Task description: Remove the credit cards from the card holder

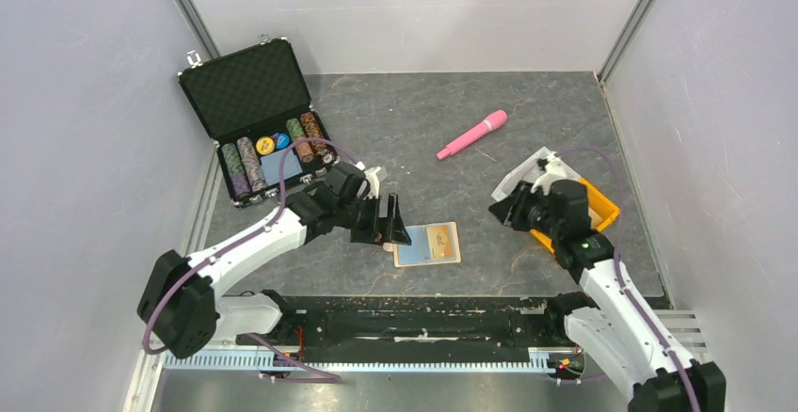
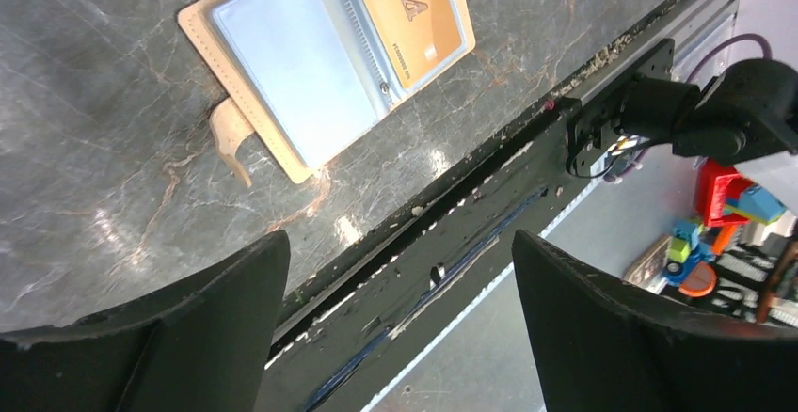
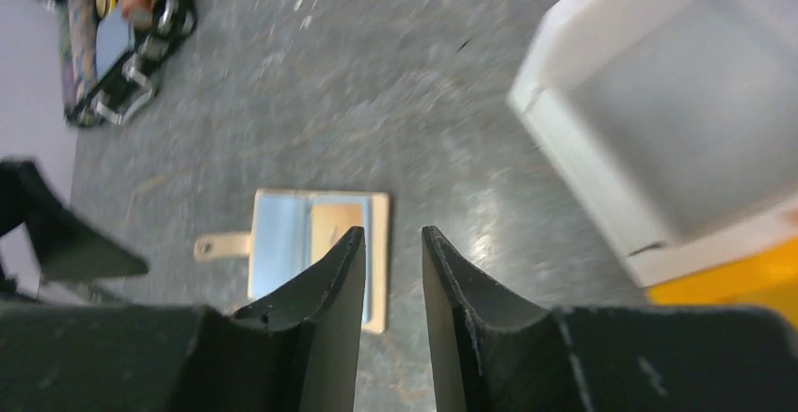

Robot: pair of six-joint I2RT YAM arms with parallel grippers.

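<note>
The card holder (image 1: 423, 244) lies open and flat near the front of the grey surface, with a tan edge and tab, a light blue panel (image 2: 292, 64) and an orange card (image 2: 403, 12) under clear plastic. My left gripper (image 1: 393, 222) hangs just left of and above it; in its wrist view the fingers stand wide apart with only floor between. My right gripper (image 1: 499, 211) is over the left side of the white and orange box, right of the holder; its fingertips show slightly apart in the right wrist view, nothing between them.
The box (image 1: 607, 205) sits at the right. A pink microphone (image 1: 470, 135) lies at the back, and an open case of poker chips (image 1: 247, 160) stands at the back left. The surface between microphone and holder is clear.
</note>
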